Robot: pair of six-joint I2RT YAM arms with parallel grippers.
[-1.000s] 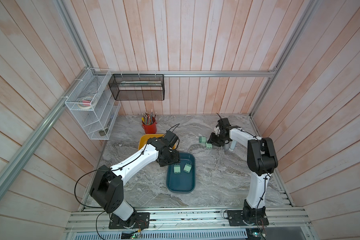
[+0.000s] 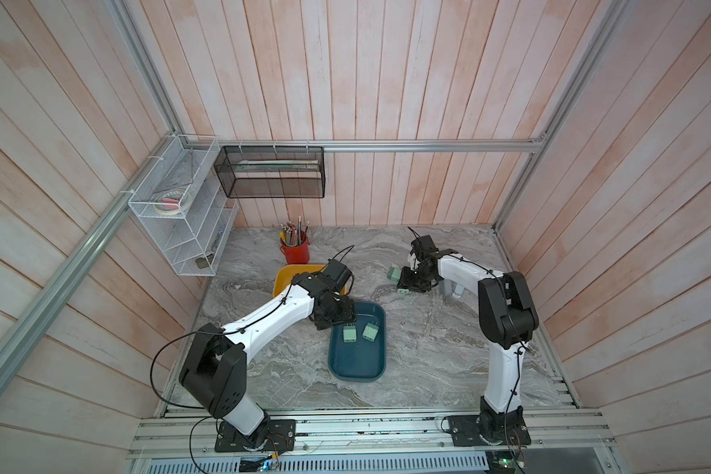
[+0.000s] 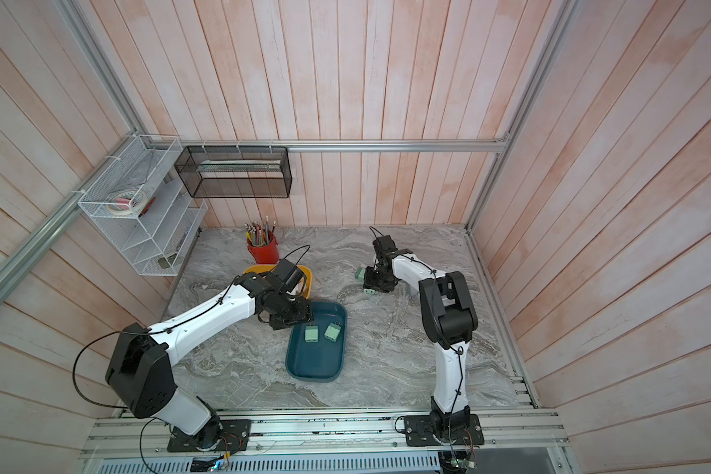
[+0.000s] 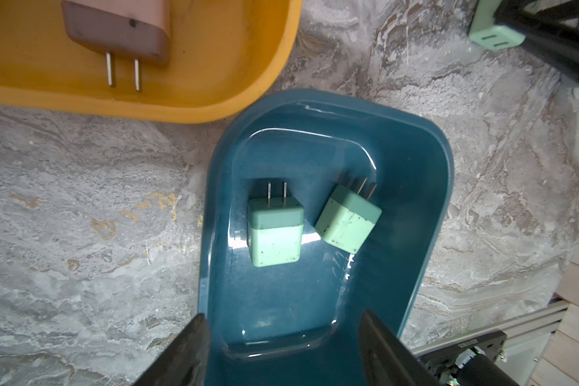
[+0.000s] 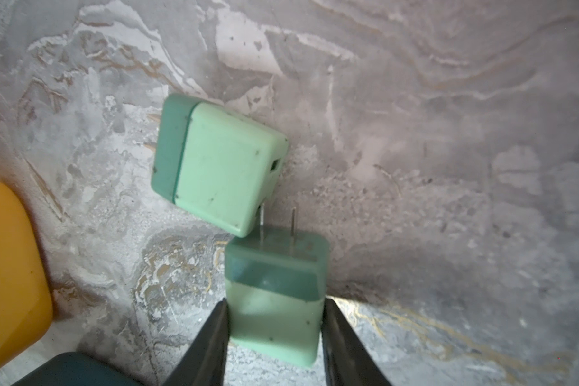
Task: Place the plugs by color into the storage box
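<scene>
In the blue tray [image 4: 212,257] lie two light green plugs, one on the left [image 4: 275,241] and one tilted on the right [image 4: 347,222], prongs pointing to the far end. My left gripper hangs over this tray, open and empty. A pink-brown plug [image 4: 119,29] lies in the yellow tray [image 4: 193,112]. On the marble table, my right gripper has its fingers snug on both sides of a green plug [image 5: 273,276]. Its prongs touch or nearly touch another green plug [image 5: 222,164], which stands free.
A red cup of pens [image 2: 295,252] stands behind the yellow tray. A clear object [image 2: 453,289] sits partly under the right forearm. Wire racks [image 2: 189,213] hang at the left wall. The table in front of the right arm is bare.
My right gripper has moved left, and the plug between its fingers has shifted left with it. The neighbouring green plug has slid slightly left too. The left arm has barely moved.
</scene>
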